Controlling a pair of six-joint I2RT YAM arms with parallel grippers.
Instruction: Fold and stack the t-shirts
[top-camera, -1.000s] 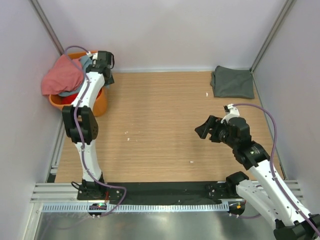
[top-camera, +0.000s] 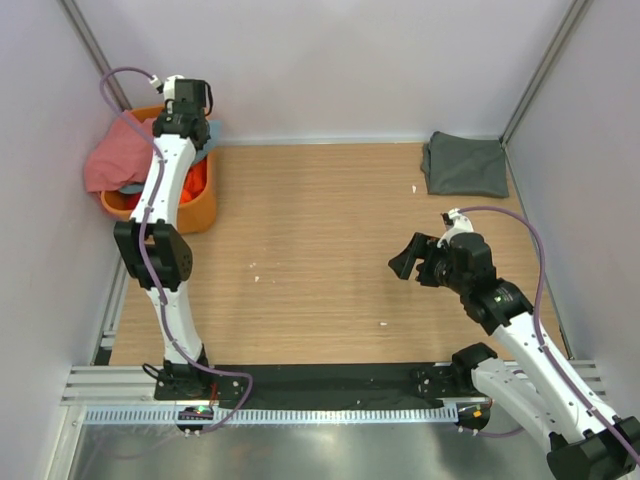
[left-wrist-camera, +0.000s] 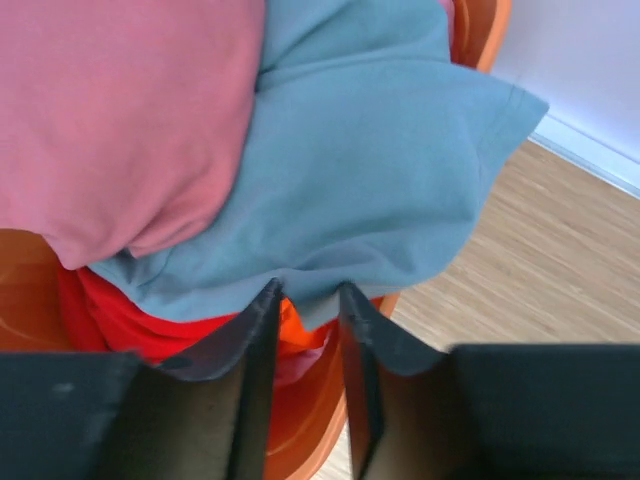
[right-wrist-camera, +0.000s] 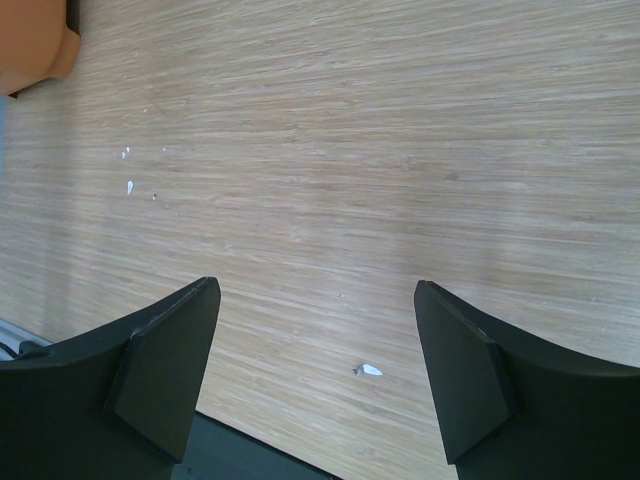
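Observation:
A blue shirt (left-wrist-camera: 360, 180) drapes over the orange basket's rim in the left wrist view, next to a pink shirt (left-wrist-camera: 120, 110). My left gripper is at the blue shirt's lower edge, its fingertips apart. A fold of blue cloth shows between them, not visibly pinched. In the top view the left arm hides part of the basket (top-camera: 203, 208). A dark grey-green shirt (top-camera: 465, 165) lies folded flat at the table's back right. Over bare table, my right gripper stands open and empty.
Red and orange cloth (left-wrist-camera: 130, 320) lies deeper in the basket. The middle of the table (top-camera: 310, 250) is clear apart from small white scraps (right-wrist-camera: 368, 370). Walls border the table at the back and on both sides.
My left arm has shifted left and toward the back over the basket. Blue cloth now shows at its right side. The right arm has barely moved; the folded shirt is unchanged.

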